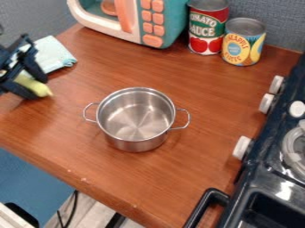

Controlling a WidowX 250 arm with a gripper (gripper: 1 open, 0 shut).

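Observation:
My black gripper (21,69) is at the left edge of the view, low over the wooden table, with a yellow item (36,87) at its fingers, partly hidden by it; whether the fingers grip it is unclear. A folded light cloth (55,53) lies just behind the gripper. A steel pot (136,120) with two handles stands in the middle of the table.
A toy microwave (143,20), a tomato sauce can (205,34) and a second can (243,43) stand at the back. A black toy stove (268,178) fills the right side. The table (155,187) around the pot is clear.

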